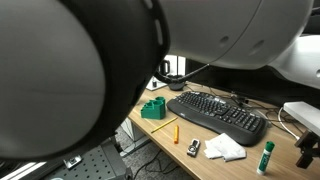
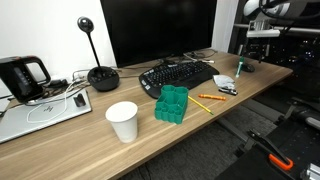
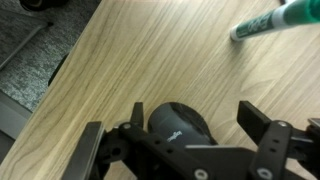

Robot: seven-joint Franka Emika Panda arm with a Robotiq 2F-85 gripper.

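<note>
My gripper stands open in the wrist view, its two dark fingers apart at the lower edge. Between and beneath them lies a rounded black object (image 3: 178, 122) with a small pale logo, possibly a mouse; the gripper body hides its near part. Whether the fingers touch it, I cannot tell. In exterior view 1, part of the gripper (image 1: 308, 148) shows at the right edge, low over the desk. A green-and-white marker (image 1: 265, 158) stands upright just left of it. The same marker (image 3: 282, 20) shows at the upper right of the wrist view.
A white cloth or tissue (image 1: 225, 147), a dark handheld object (image 1: 194, 147) and a keyboard (image 1: 218, 115) lie farther left. A green tray (image 2: 171, 104), white cup (image 2: 123, 121), yellow pencil (image 2: 208, 103) and orange pen (image 2: 214, 97) occupy the far end. The desk's front edge is close.
</note>
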